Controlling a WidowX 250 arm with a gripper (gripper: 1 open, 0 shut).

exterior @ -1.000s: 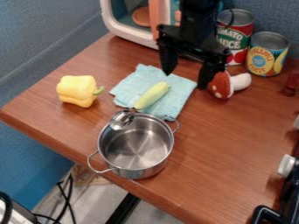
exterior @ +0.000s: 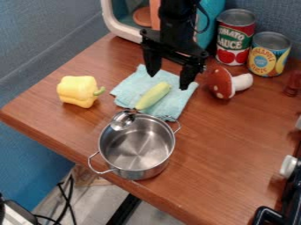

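My black gripper [exterior: 173, 66] hangs over the back of the wooden table, above the rear of a light blue cloth [exterior: 165, 98], its fingers apart with nothing seen between them. A pale yellow corn-like piece [exterior: 153, 95] lies on the cloth. A steel pot [exterior: 139, 154] stands at the front, with a small shiny lid or ladle-like piece [exterior: 122, 121] at its rim. A yellow pepper [exterior: 77, 91] is at the left and a red mushroom [exterior: 221, 83] at the right.
A tomato sauce can [exterior: 234, 37], a second can [exterior: 269, 54] and a small red shaker [exterior: 294, 85] stand at back right. A teal toy oven [exterior: 122, 18] is behind me. A black appliance is at right front. The right middle of the table is clear.
My gripper has shifted left over the last second, away from above the mushroom and off the cans. The objects on the table look unmoved.
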